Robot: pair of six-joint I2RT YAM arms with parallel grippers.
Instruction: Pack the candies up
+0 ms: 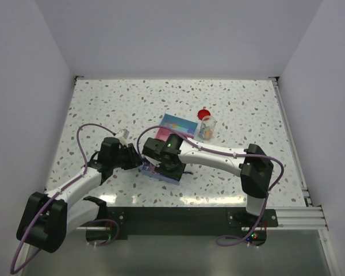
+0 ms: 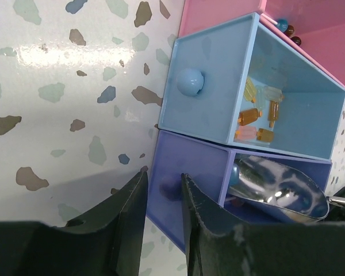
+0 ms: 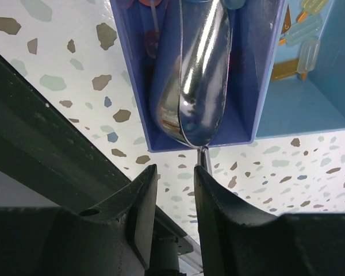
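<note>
My left gripper stands part open at the end wall of the purple bin (image 2: 210, 175), its fingers on either side of the dark round knob on that wall; contact cannot be told. A metal scoop (image 3: 201, 86) lies in the purple bin (image 3: 138, 109), over candies that it partly hides, such as a red one (image 3: 152, 43). Its thin handle (image 3: 204, 156) sticks out over the bin's edge. My right gripper is part open just off that edge, its gap empty; the handle runs by the right-hand finger, not between the two.
A light blue bin (image 2: 207, 95) with amber, yellow and pink candies adjoins the purple one. Beyond it is a pink bin (image 2: 218, 14). A clear jar (image 1: 207, 129) and a red lid (image 1: 203, 114) stand behind. The table's right side is clear.
</note>
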